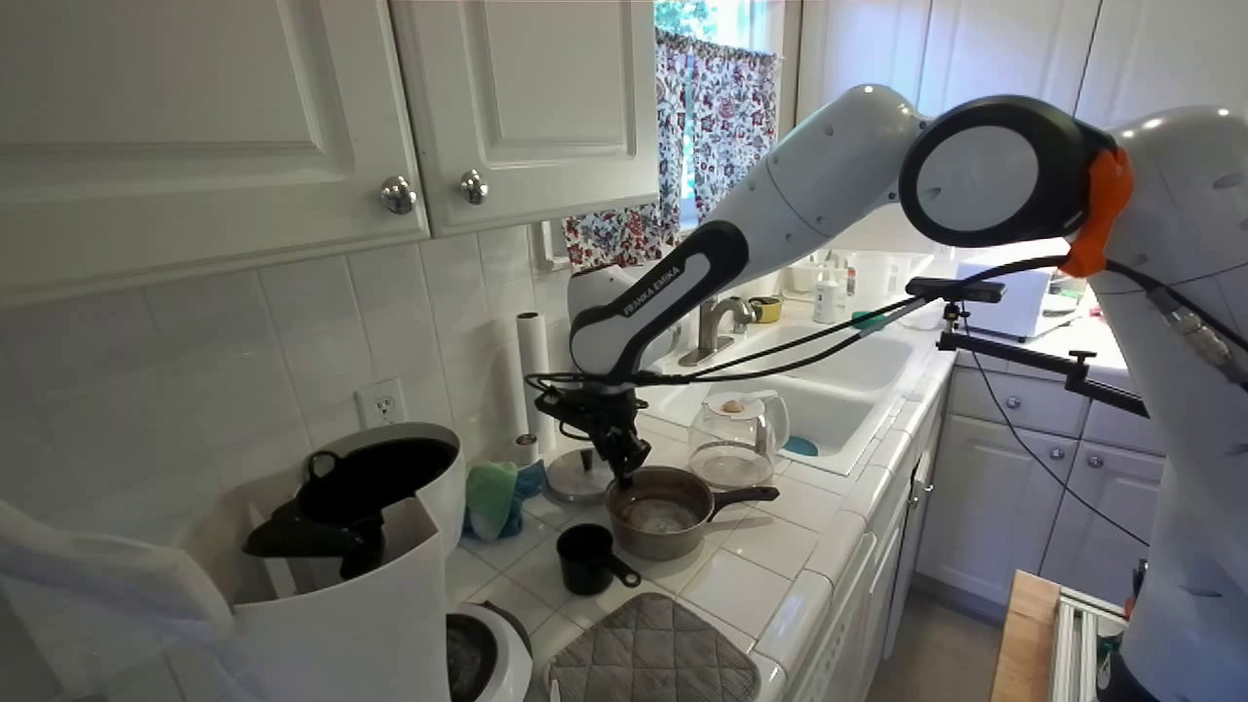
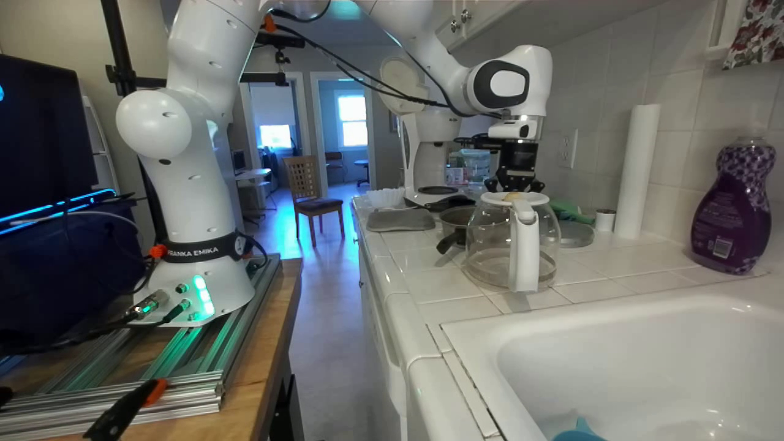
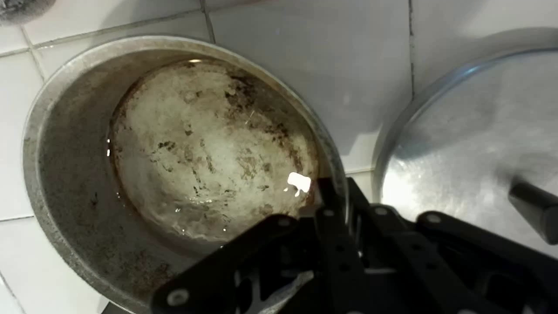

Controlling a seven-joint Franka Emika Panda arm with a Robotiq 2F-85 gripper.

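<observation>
A worn grey saucepan with a dark handle is on the tiled counter in the first exterior view. Its stained inside fills much of the wrist view, with glints like clear liquid at the bottom. My gripper is shut on the pan's rim, one finger inside the wall and one outside. Whether the pan rests fully on the tiles I cannot tell. From the second exterior view the gripper shows behind the glass carafe, which covers part of the pan.
Close beside the pan lie a metal lid, a small black pot and the glass carafe. A grey quilted mat covers the front counter. The sink lies beyond the carafe.
</observation>
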